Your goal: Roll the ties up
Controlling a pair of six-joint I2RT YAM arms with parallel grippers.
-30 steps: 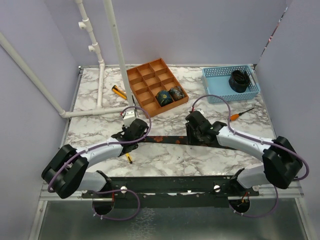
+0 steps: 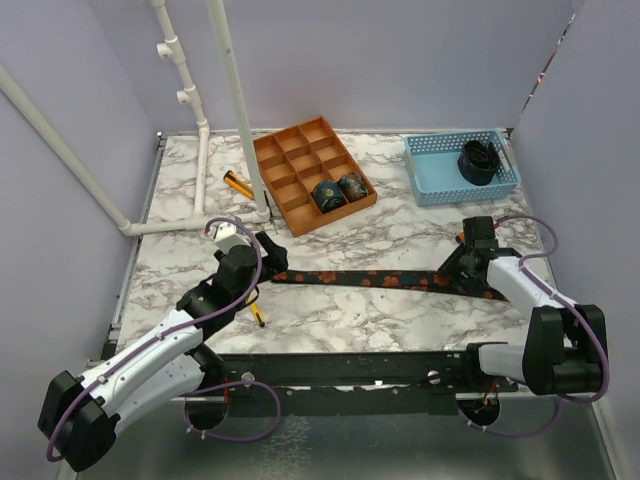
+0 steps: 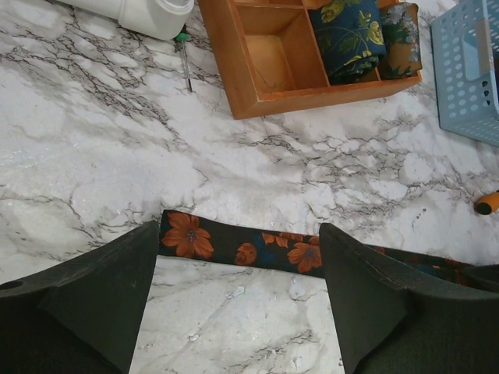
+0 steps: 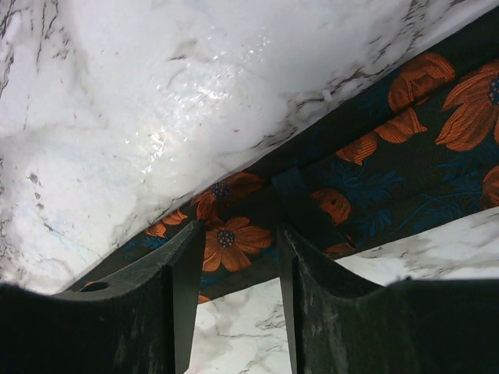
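Note:
A long black tie with orange flowers (image 2: 345, 278) lies flat and stretched left to right across the marble table. Its left end shows in the left wrist view, where my left gripper stands wide open above it, fingers apart on either side. My right gripper hangs over the right part of the tie (image 4: 390, 148), open, with a narrower gap and flowered cloth visible between its fingers. A narrow loop band crosses the tie's back near the right fingertips. In the top view the right hand covers part of the tie.
Behind the tie stands a wooden compartment box (image 2: 283, 181) holding two rolled ties. A blue basket (image 2: 430, 182) at the back right holds a black roll (image 2: 478, 163). White pipes (image 2: 170, 228) fill the back left. An orange-handled screwdriver (image 3: 488, 203) lies near the right arm.
My right arm has travelled to the right along the tie. The left gripper has shifted a little to the left. The tie still lies stretched out.

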